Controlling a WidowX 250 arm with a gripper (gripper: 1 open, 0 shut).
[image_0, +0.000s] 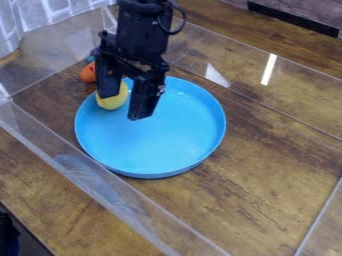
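My black gripper (131, 88) stands open over the back left part of a round blue plate (160, 145). A yellow object (111, 99) sits at the plate's back left edge, just beside and partly behind my left finger. Whether the finger touches it I cannot tell.
An orange object (88, 73) lies behind the plate at the left, largely hidden by the arm. Clear plastic walls run along the left and front. The wooden surface (267, 170) is bare to the right.
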